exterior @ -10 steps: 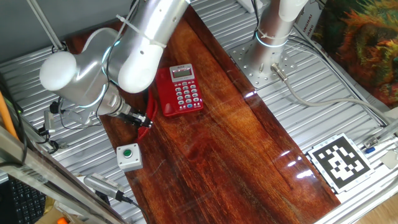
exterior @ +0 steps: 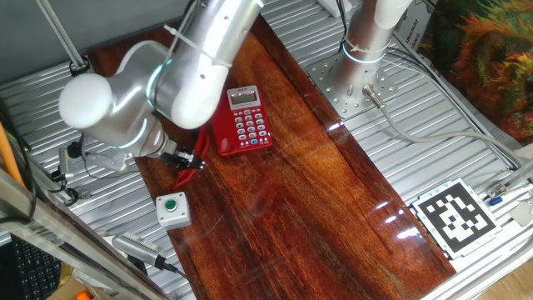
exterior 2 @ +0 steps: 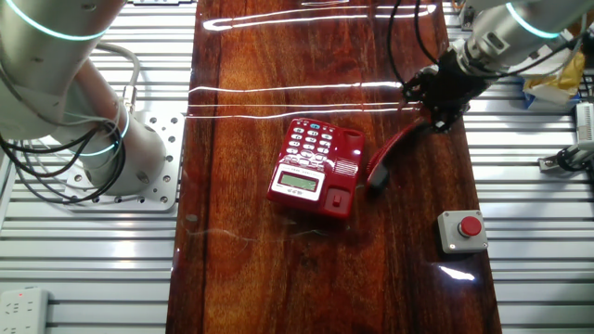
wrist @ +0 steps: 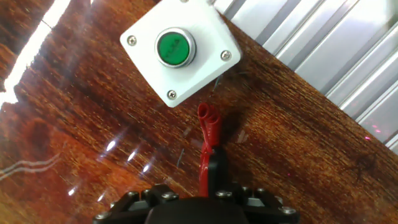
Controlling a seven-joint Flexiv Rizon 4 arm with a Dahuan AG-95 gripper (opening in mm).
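The red telephone [exterior: 242, 125] lies face up on the wooden table, with its keypad and small display showing. Off its cradle, the red handset [exterior 2: 401, 148] is beside the base, on the side toward the arm. My gripper [exterior: 200, 165] is at the handset and appears shut on it, red showing on both sides of the dark fingers in exterior view 1. Seen from the wrist, the red coiled cord sticks out past the handset's black end. The contact itself is mostly hidden, and whether the handset touches the table is unclear.
A pale box with a green button [wrist: 173, 48] stands close to the handset at the table edge. Another box face with a red button [exterior 2: 471, 226] shows in exterior view 2. The wooden table [exterior: 316, 217] is clear beyond the phone; my own arm's base [exterior 2: 148, 162] stands opposite.
Over the last second the handset has shifted slightly and turned under my gripper, its lower end now farther left in exterior view 1. The arm has moved only a little; the phone base stays put.
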